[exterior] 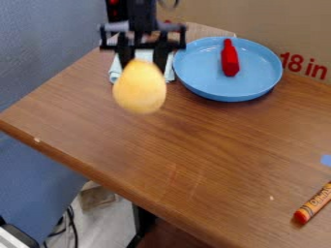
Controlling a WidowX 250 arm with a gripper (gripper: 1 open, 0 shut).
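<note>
My gripper (141, 48) is dark and blurred, at the upper middle of the view. A blurred pale yellow rounded object (139, 89) hangs just below it over the wooden table (195, 165); whether the fingers are shut on it is not clear. Behind the gripper lies a folded pale light blue cloth (118, 64), partly hidden. To its right a blue plate (235, 85) holds a red object (230, 58).
An orange crayon-like stick (315, 201) lies at the table's right edge, near a small blue patch (326, 161). The middle and left of the table are clear. A cardboard backdrop stands behind.
</note>
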